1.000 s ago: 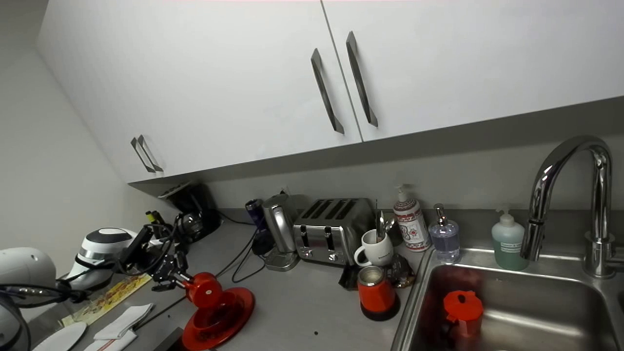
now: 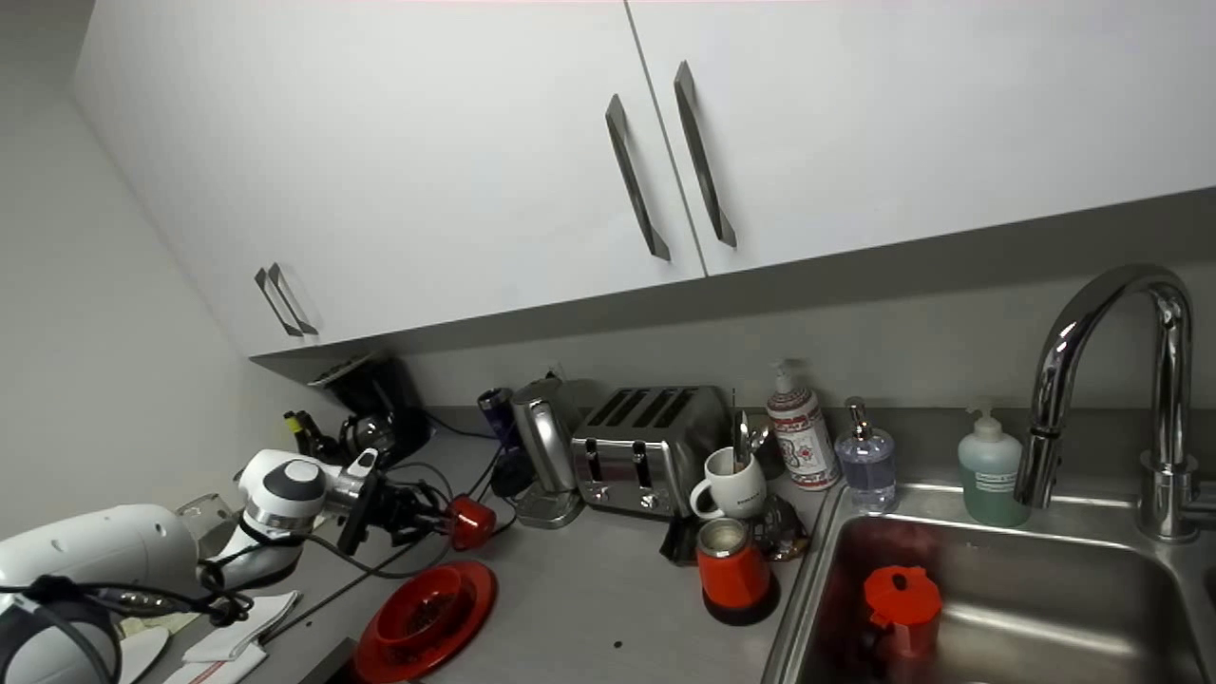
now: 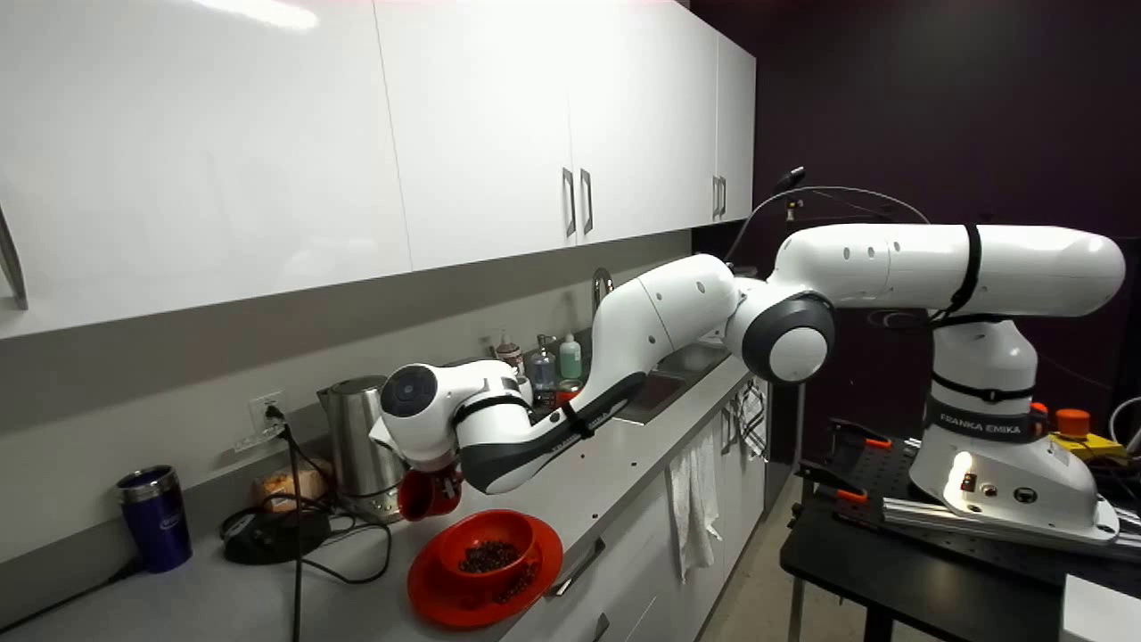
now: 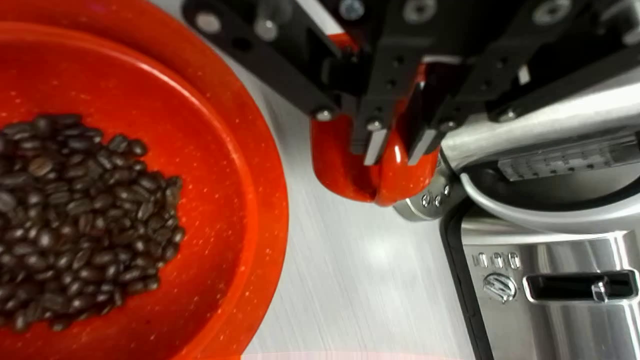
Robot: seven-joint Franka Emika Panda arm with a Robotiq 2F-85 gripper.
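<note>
My gripper is shut on a red cup [image 4: 345,162], which is tilted and held above the counter. In exterior view 1 the red cup [image 2: 470,523] hangs just behind and above a red bowl [image 2: 419,604]. That bowl rests on a red plate [image 2: 482,616]. Dark coffee beans [image 4: 78,222] cover part of the bowl's bottom in the wrist view, and some beans [image 3: 521,583] also lie on the plate in exterior view 2. The inside of the cup is hidden from me.
A steel kettle [image 3: 358,433] and a toaster [image 2: 621,484] stand near the wall behind the cup. Cables [image 3: 376,556] and a blue travel mug [image 3: 157,524] occupy the counter beyond. To the right are a red grinder [image 2: 735,570] and the sink [image 2: 1026,581]. Bare counter [image 2: 593,593] lies between plate and grinder.
The arm has carried the red cup from over the bowl back toward the wall and to the right in exterior view 1. The cup has turned; the bowl and plate stayed put.
</note>
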